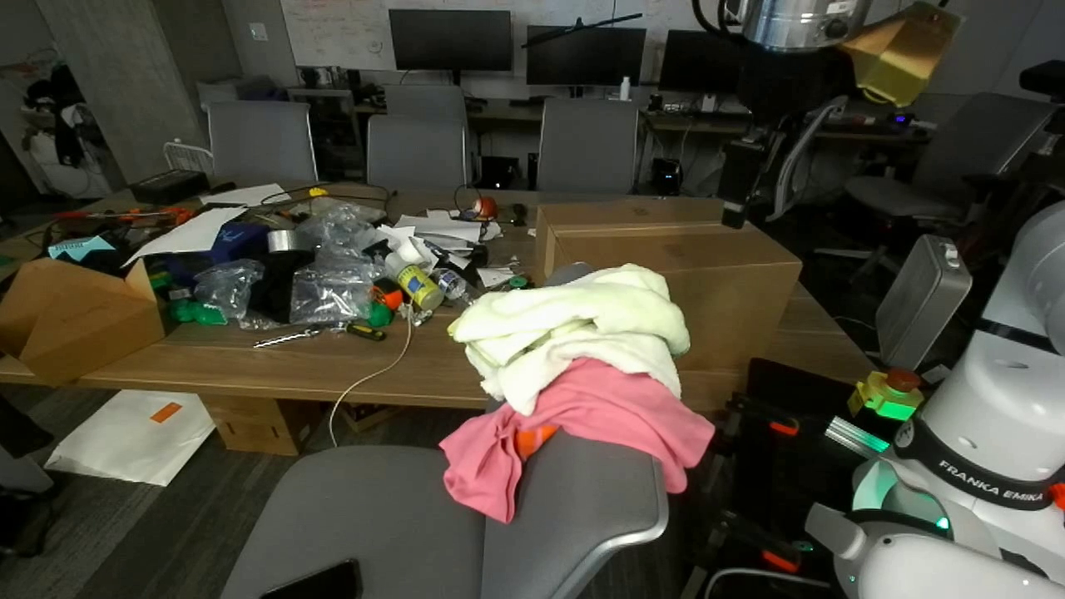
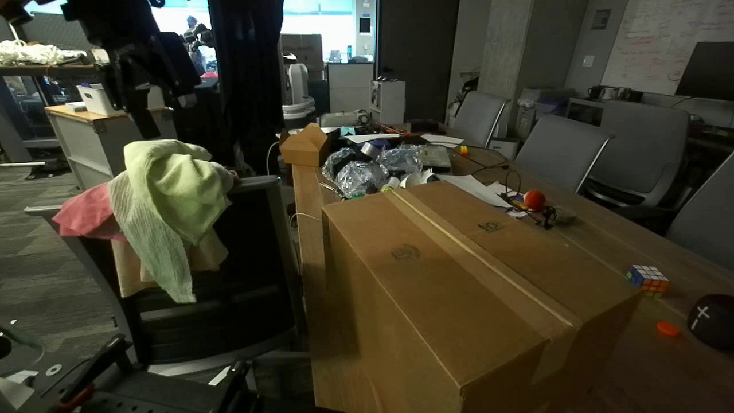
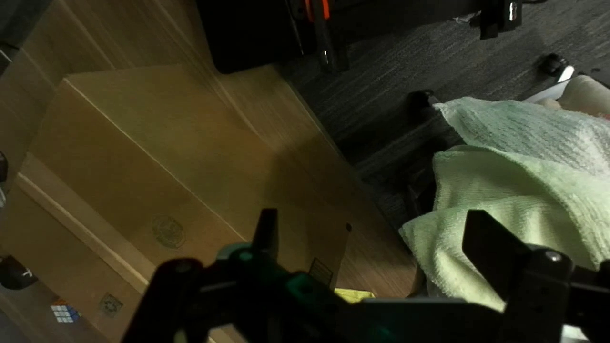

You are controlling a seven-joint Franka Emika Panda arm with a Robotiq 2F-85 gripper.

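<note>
My gripper is open in the wrist view, its two black fingers wide apart and nothing between them. A pale yellow-green towel [image 3: 492, 223] lies under and beside the right finger in that view. In exterior view 1 the towel [image 1: 584, 319] is bunched on the backrest of a grey chair [image 1: 579, 499], over a pink cloth [image 1: 609, 409]. Up above the cardboard box, the gripper [image 1: 736, 205] hangs clear of the cloths. Exterior view 2 shows the towel [image 2: 168, 199] draping down the chair's back, with the gripper [image 2: 164, 120] above it.
A large closed cardboard box [image 2: 440, 268] takes up the near end of the wooden table [image 1: 429, 364]. Tools, plastic bags and papers clutter the table's other part. A Rubik's cube [image 2: 647, 279] sits beyond the box. A dark phone-like object [image 1: 317, 582] lies on the chair seat.
</note>
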